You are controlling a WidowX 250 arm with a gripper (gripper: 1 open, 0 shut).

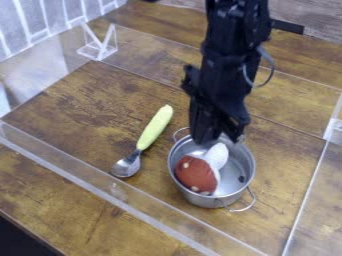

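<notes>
My gripper (211, 133) hangs over a steel pot (233, 190), its lower end at the pot's back rim; it looks shut, with nothing clearly held. In the pot lies a toy mushroom with a red, white-spotted cap (198, 174) and a white stem. Left of the pot a spoon with a pale yellow-green handle (154, 129) and metal bowl lies on the wooden table.
The wooden table (74, 100) is otherwise clear on the left and right. A small clear bracket (99, 42) stands at the back left, near a white brick-patterned wall. Clear strips run along the front and right edges.
</notes>
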